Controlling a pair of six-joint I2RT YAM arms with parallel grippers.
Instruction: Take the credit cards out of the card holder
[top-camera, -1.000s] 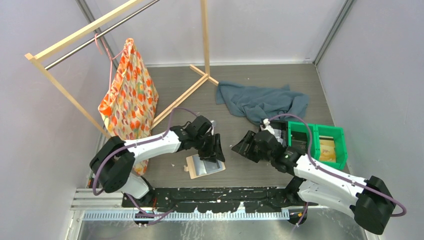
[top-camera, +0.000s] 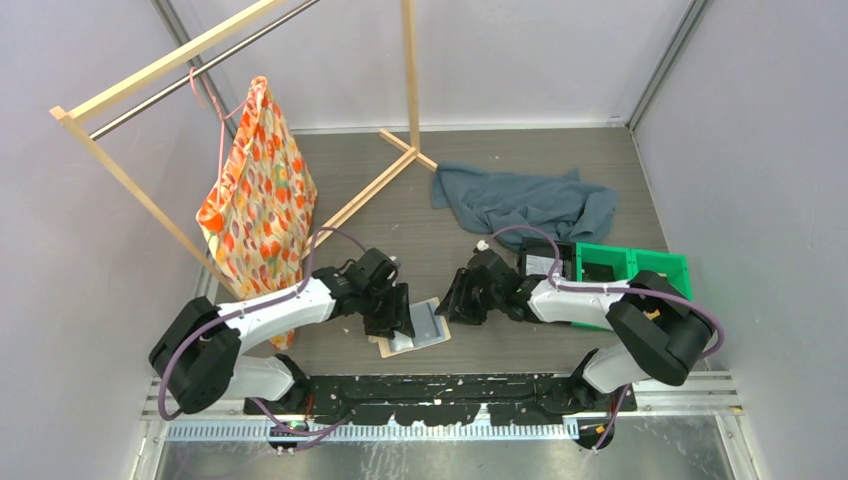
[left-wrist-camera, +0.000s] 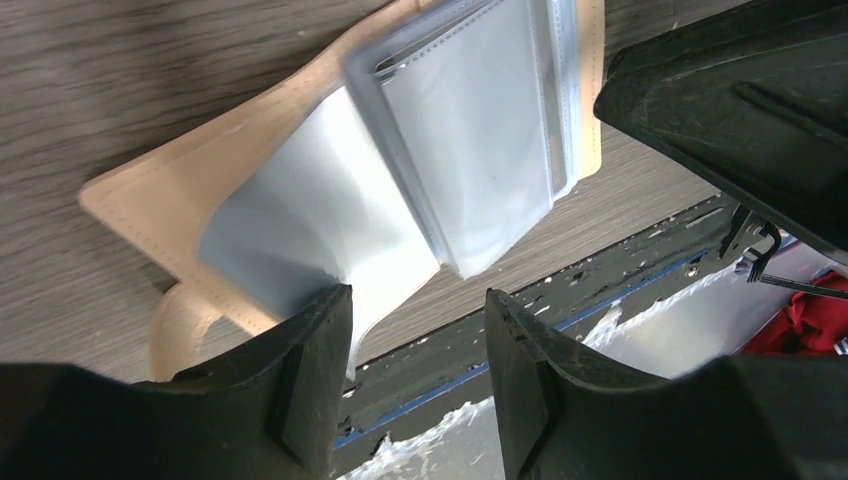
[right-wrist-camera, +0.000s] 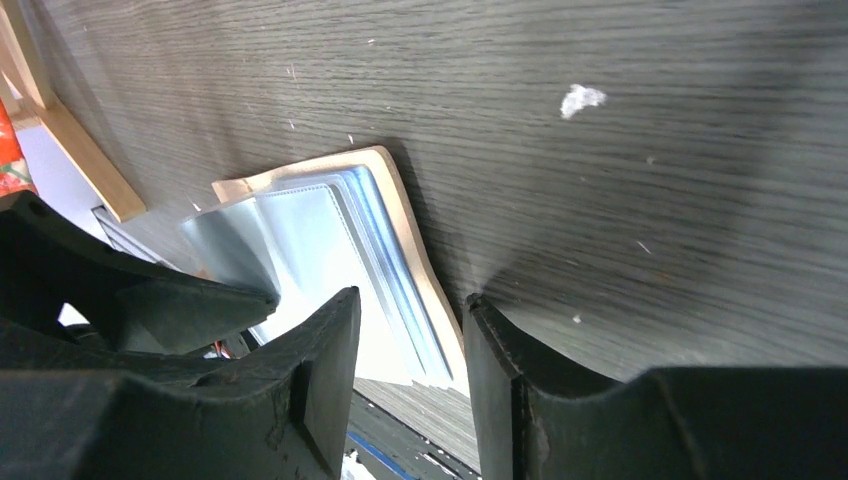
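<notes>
A card holder (top-camera: 424, 322) with tan backing and pale clear sleeves lies on the table at front centre. My left gripper is open over its left part, fingertips by the white sleeve (left-wrist-camera: 340, 200) and nothing visible held. My right gripper is part open at the holder's right edge (right-wrist-camera: 420, 260), its fingertips on either side of or just above that edge; whether they touch it I cannot tell. Individual cards are hard to tell apart from the sleeves.
A grey-blue cloth (top-camera: 520, 200) lies behind, green bins (top-camera: 657, 262) stand at the right, and a floral bag (top-camera: 255, 200) hangs from a wooden frame at the left. The table around the holder is mostly clear.
The right arm has moved left to the holder's right edge. My left gripper has shifted left and toward the front, over the holder's left part.
</notes>
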